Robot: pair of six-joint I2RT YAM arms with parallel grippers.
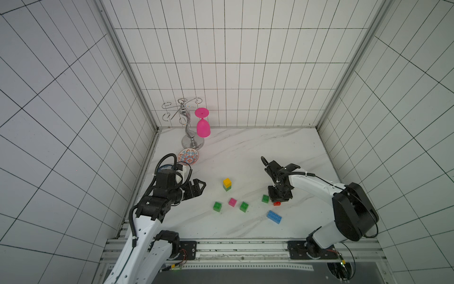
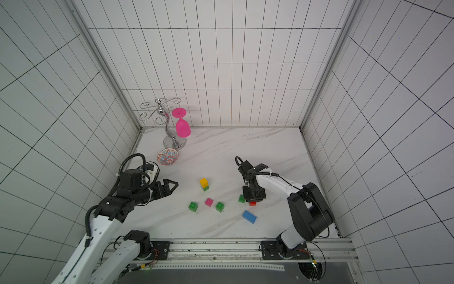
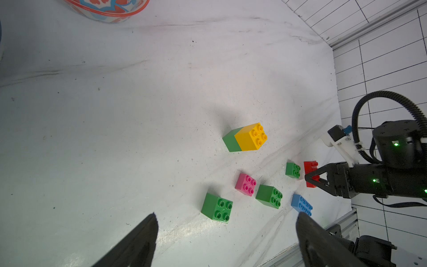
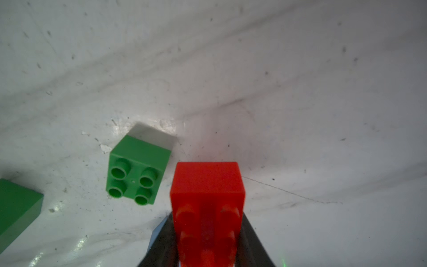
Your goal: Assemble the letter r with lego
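My right gripper is shut on a red brick point(image 4: 207, 180) low over the table. Just left of it in the right wrist view, apart from it, is a small green brick point(image 4: 138, 170) with its studs showing. My left gripper stands open and empty, left of the bricks. In the left wrist view a yellow brick point(image 3: 250, 137) sits on a green one point(image 3: 231, 140). A pink brick point(image 3: 245, 184) lies between two green bricks, the nearer point(image 3: 216, 208) and the farther point(image 3: 269, 196). The blue brick point(image 3: 302, 204) lies nearer the table's front edge.
A patterned bowl point(image 1: 188, 156) stands behind my left arm. Farther back are a metal stand point(image 1: 191, 137) and a pink goblet point(image 1: 202, 126) hanging from it. The back centre and back right of the table are clear.
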